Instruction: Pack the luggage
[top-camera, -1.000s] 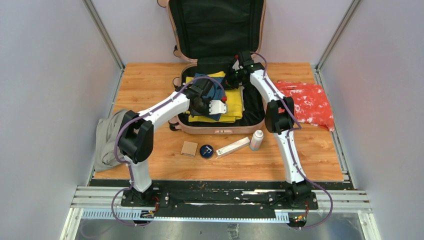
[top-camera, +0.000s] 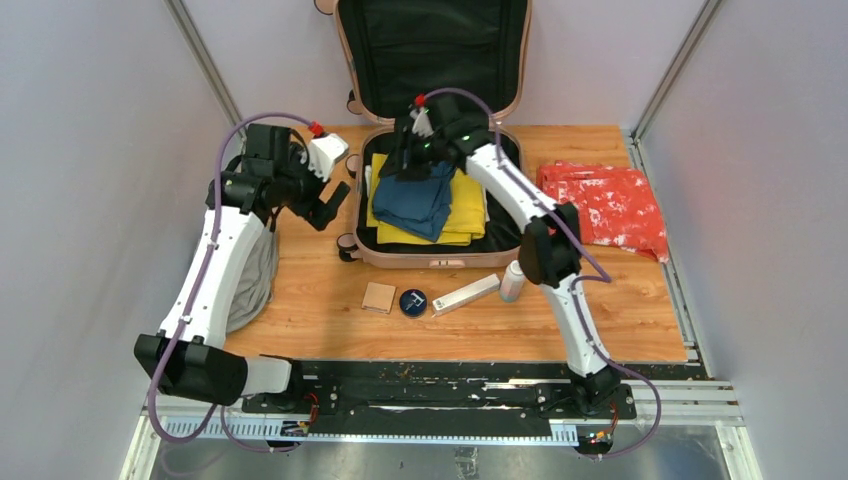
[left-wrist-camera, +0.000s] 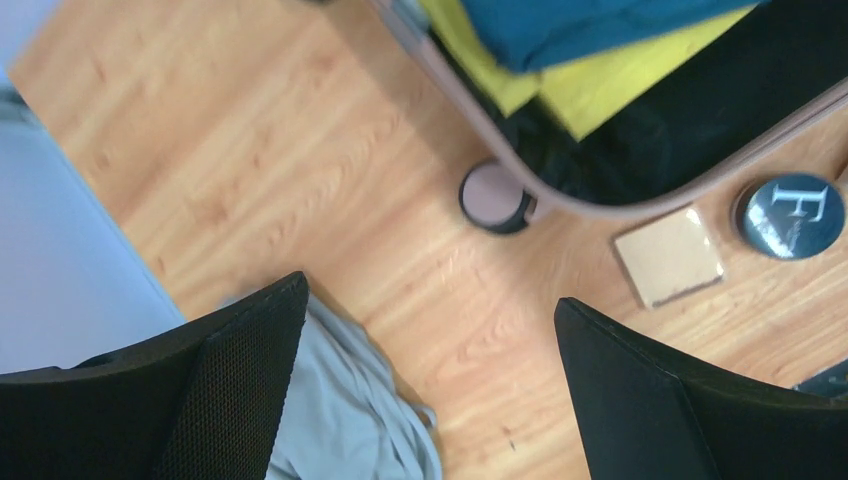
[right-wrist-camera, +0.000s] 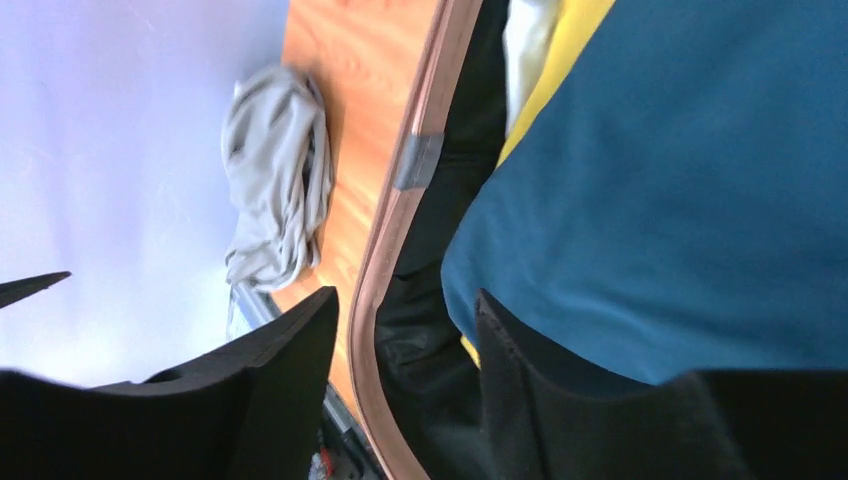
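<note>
The pink-framed suitcase lies unfolded with its lid up at the back. Inside, a folded blue garment rests on yellow cloth, both also seen in the right wrist view, where the blue garment fills the right side. Over the suitcase's left half hovers my right gripper, its fingers apart and nothing clearly between them. My left gripper stands open outside the suitcase's left edge, above the wood table, empty. Its fingers frame bare wood and part of the grey cloth.
In front of the suitcase lie a tan square box, a round dark tin, a long white box and a white bottle. A red patterned cloth is at right. A grey cloth lies front left.
My left arm has swung out of the suitcase to the left. The right arm has moved left over the blue garment, away from the back right of the suitcase.
</note>
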